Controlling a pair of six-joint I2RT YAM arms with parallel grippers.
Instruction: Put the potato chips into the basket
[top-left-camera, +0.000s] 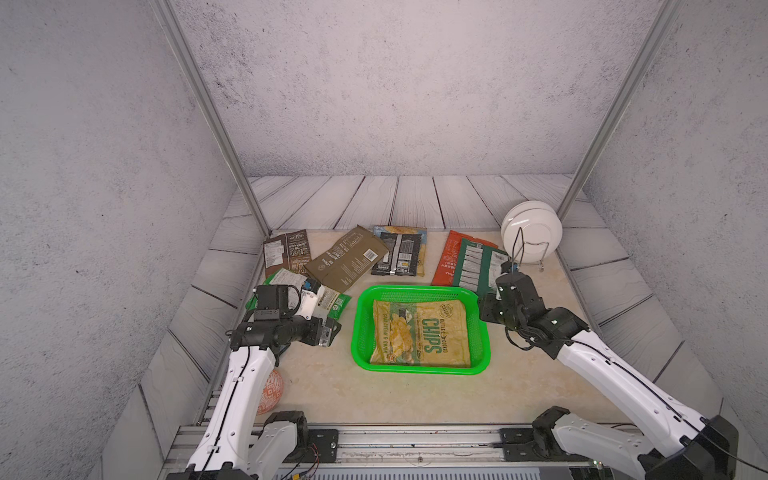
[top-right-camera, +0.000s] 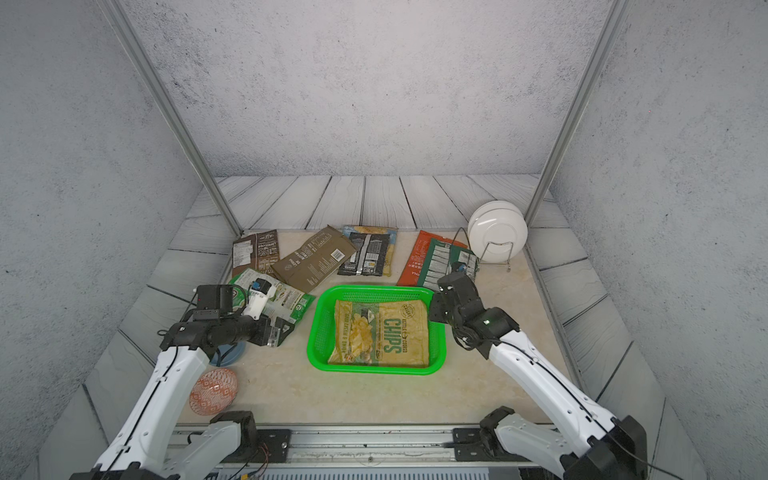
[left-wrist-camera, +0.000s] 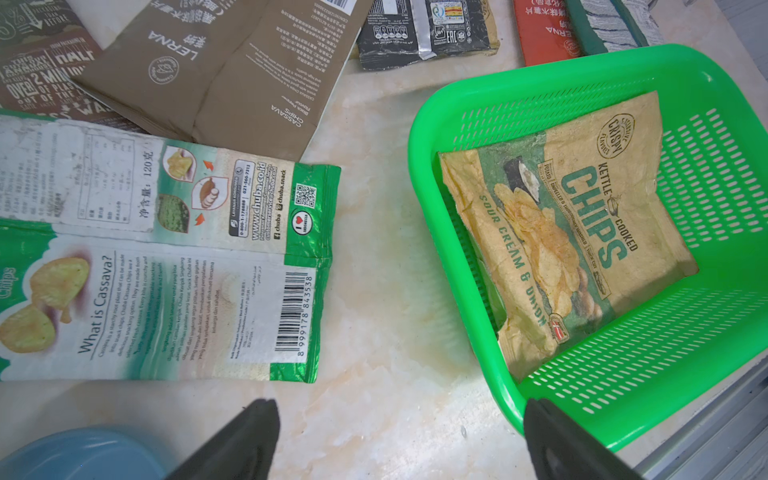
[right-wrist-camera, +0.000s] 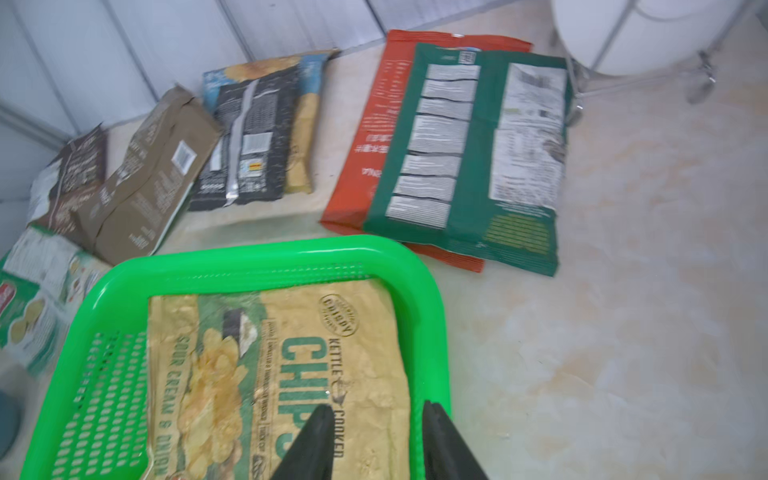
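A tan chips bag (top-left-camera: 420, 336) lies flat inside the green basket (top-left-camera: 360, 336), at the centre of the table. My right gripper is above the basket's right side, its fingers part open and nothing visible between them. My left gripper hangs over the table to the left of the basket, open and empty, above bare table beside a green-and-white cassava chips bag (left-wrist-camera: 160, 304).
More snack bags, brown (top-left-camera: 344, 260), black (top-left-camera: 396, 256), red (right-wrist-camera: 352, 200) and green (right-wrist-camera: 496, 192), lie along the back and left. White plates (top-right-camera: 496, 224) stand in a rack at back right. The table's front and right are mostly clear.
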